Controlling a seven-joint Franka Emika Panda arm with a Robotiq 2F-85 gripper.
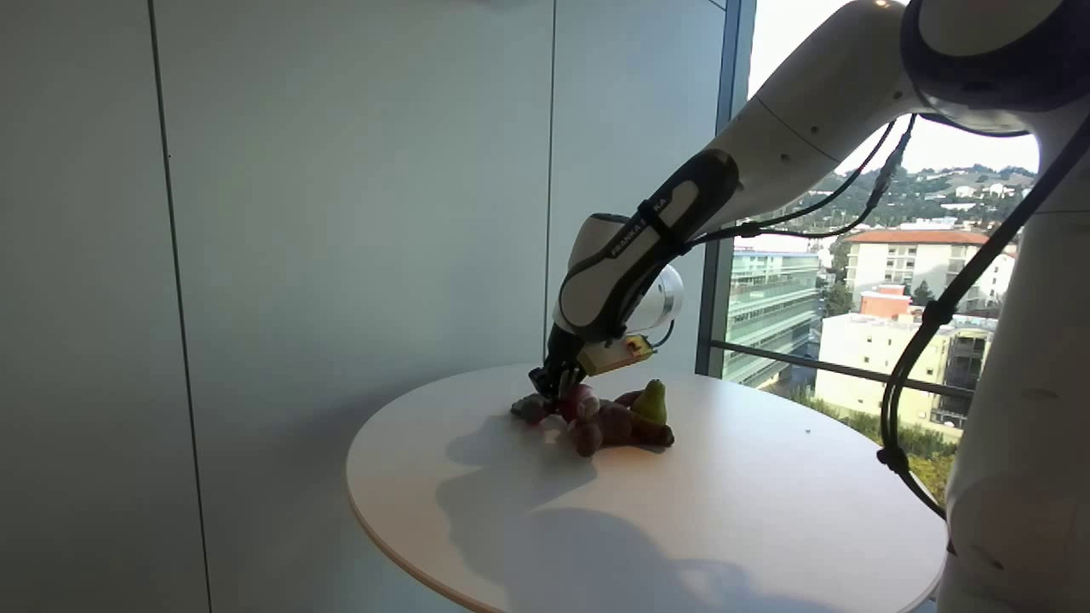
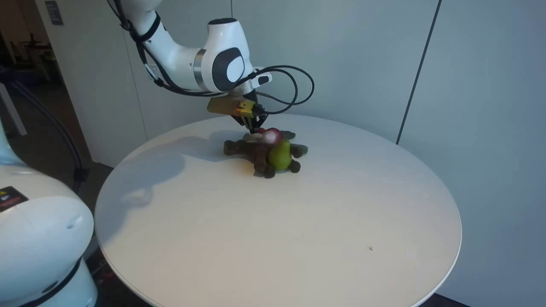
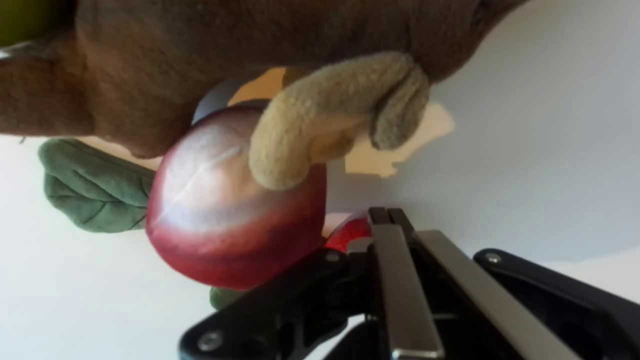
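Note:
In the wrist view my gripper is shut, its fingertips close together; nothing shows between them. A small patch of a red thing lies just behind the fingers, mostly hidden. Beside it is a round red-and-white plush, with a green leaf sticking out past it. A brown plush animal with a tan antler-like piece lies against the round plush. The green pear rests on the animal. In exterior view 1 the gripper is low, at the pile's far left side.
All the plush items sit in one heap towards the back of a round white table. The rest of the tabletop is clear apart from a tiny dark speck. A wall rises behind the table.

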